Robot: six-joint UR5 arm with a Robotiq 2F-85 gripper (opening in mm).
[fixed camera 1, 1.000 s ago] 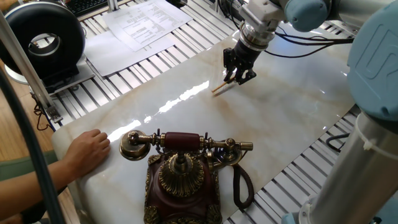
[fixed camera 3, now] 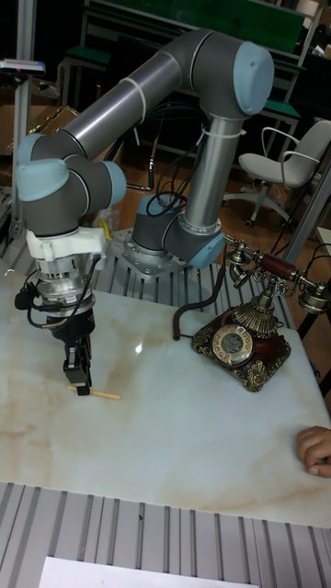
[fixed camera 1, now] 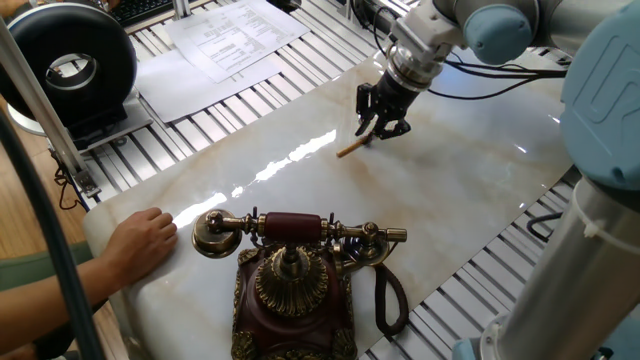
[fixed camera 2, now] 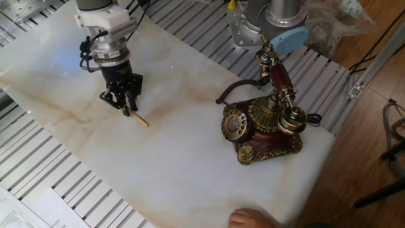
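Note:
A thin tan wooden stick (fixed camera 1: pixel 354 148) lies at a slant on or just above the pale marbled board, right below my gripper (fixed camera 1: pixel 382 132). In the second exterior view, one end of the stick (fixed camera 2: pixel 140 120) sticks out past the black fingers of my gripper (fixed camera 2: pixel 130 112). From the third exterior view, the stick (fixed camera 3: pixel 106 395) crosses at the fingertips, and my gripper (fixed camera 3: pixel 80 392) points down over it. Whether the fingers are pressed on the stick or apart around it cannot be made out.
An ornate dark-red and brass rotary telephone (fixed camera 1: pixel 290 280) stands on the board (fixed camera 1: pixel 470 190). A person's hand (fixed camera 1: pixel 143 240) rests on the board's edge. Papers (fixed camera 1: pixel 235 40) lie on the slatted table beyond. The board between stick and telephone is clear.
The stick has moved slightly towards the lower left in the first exterior view and sits a little lower. My gripper's fingers look somewhat more spread. Telephone and hand stay put.

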